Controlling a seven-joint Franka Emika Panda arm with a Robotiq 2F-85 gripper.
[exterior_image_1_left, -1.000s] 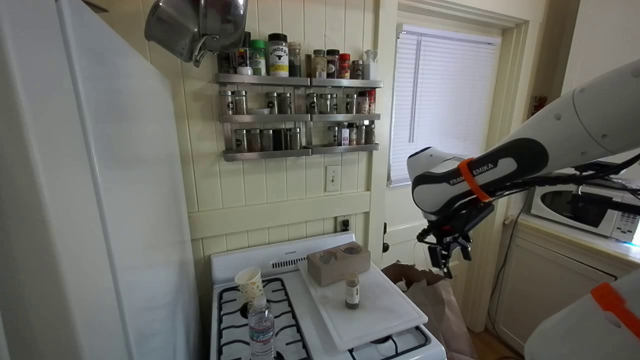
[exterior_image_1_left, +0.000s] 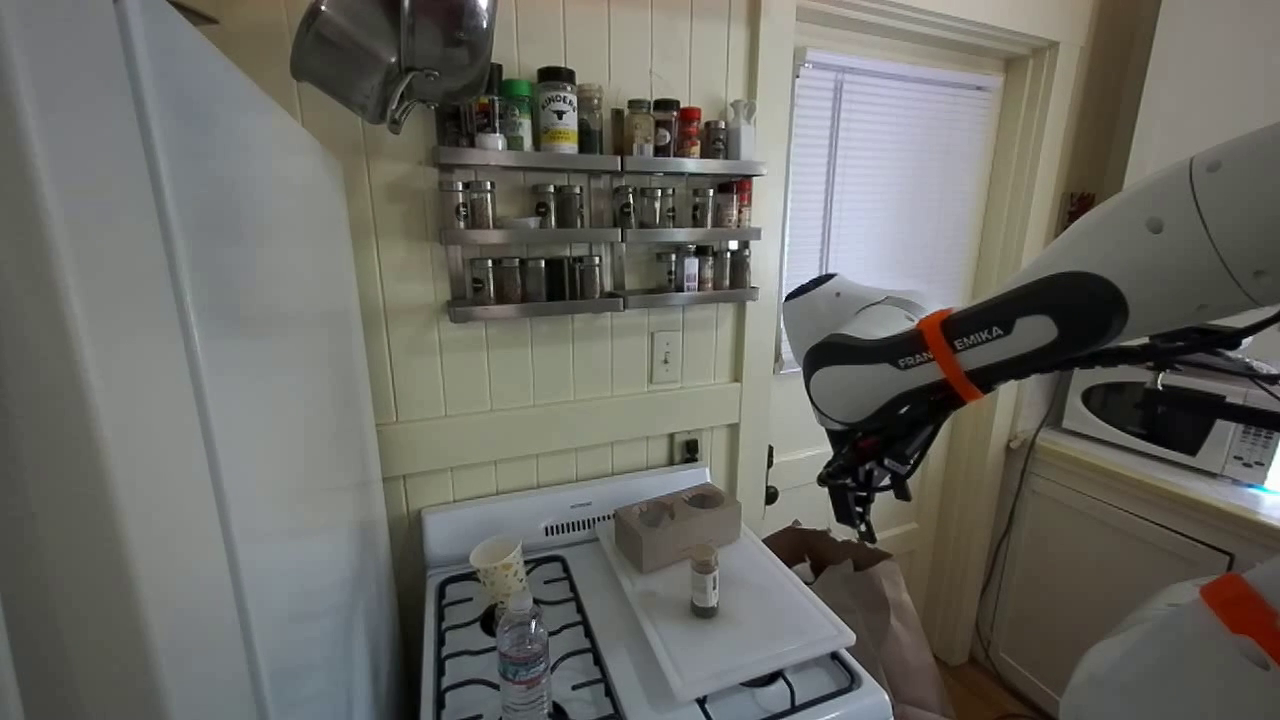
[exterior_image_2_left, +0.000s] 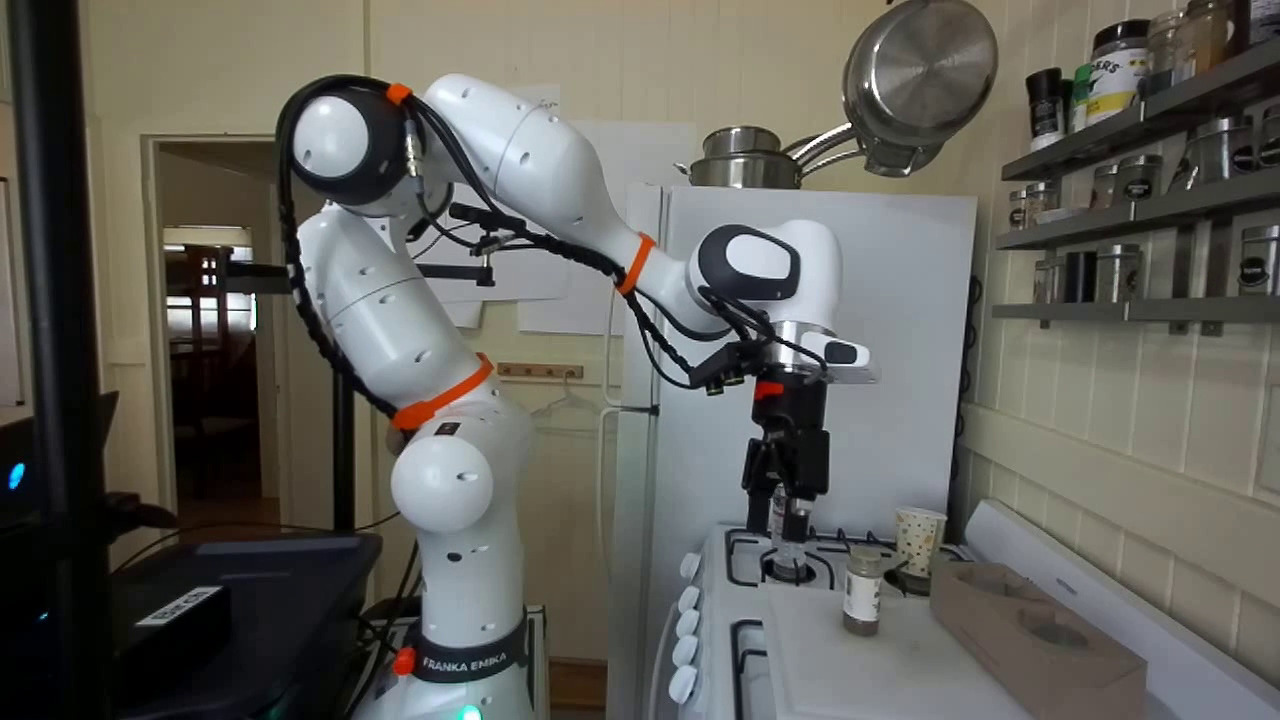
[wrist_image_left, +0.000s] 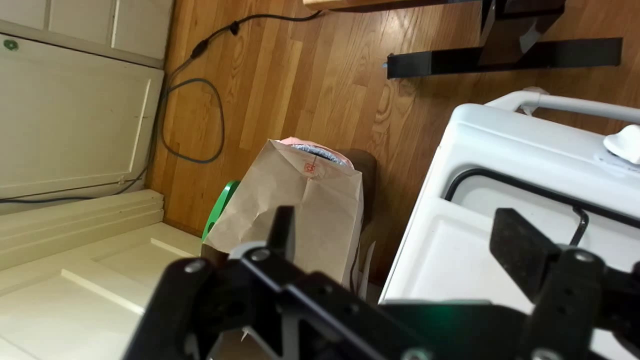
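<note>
My gripper is open, its two black fingers far apart and nothing between them in the wrist view. In exterior view 1 the gripper hangs above a brown paper bag (exterior_image_1_left: 858, 600), to the right of the stove. A small spice jar (exterior_image_1_left: 704, 584) with a pale label stands upright on the white board (exterior_image_1_left: 768, 642), apart from the gripper. Behind the jar, a brown block (exterior_image_1_left: 678, 528) with round holes in its top sits on the board. A patterned paper cup (exterior_image_1_left: 498, 564) and a clear water bottle (exterior_image_1_left: 523, 660) are on the left burners.
Wall shelves (exterior_image_1_left: 534, 236) hold several spice jars above the stove. A metal pot (exterior_image_1_left: 396, 54) hangs at upper left. The fridge (exterior_image_2_left: 864, 360) stands beyond the stove. The front part of the white board is bare.
The arm and gripper have moved left in exterior view 1, toward the stove, and a little higher. The jar, block, cup and bottle have stayed put.
</note>
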